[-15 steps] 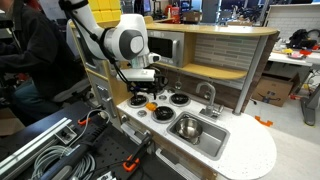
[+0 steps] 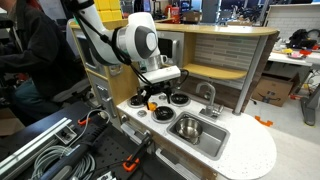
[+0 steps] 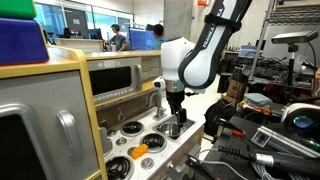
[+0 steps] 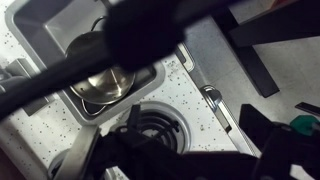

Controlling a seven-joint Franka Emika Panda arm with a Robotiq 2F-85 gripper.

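Note:
My gripper hangs above the counter, its dark fingers spread at the bottom of the wrist view with nothing visible between them. In the second exterior view the white arm point(image 3: 174, 62) reaches over the stove and sink. An orange item point(image 2: 152, 106) lies among the burners, too small to identify; the second exterior view shows the same orange item point(image 3: 138, 151) on the near side of the stove. A metal pot point(image 4: 108, 78) rests in the grey sink point(image 4: 150, 84).
Several black coil burners point(image 2: 163, 114) are set in the white speckled counter, left of the sink in the first exterior view. A faucet point(image 2: 208, 98) rises behind the basin. The microwave point(image 3: 115, 83) and wooden shelf point(image 2: 215, 71) border the back. Bare counter point(image 2: 248, 150) extends to the right.
The arm's wrist has swung toward the right in the first exterior view and turned, with its white end now pointing more to that side. The orange item and the pot have stayed put.

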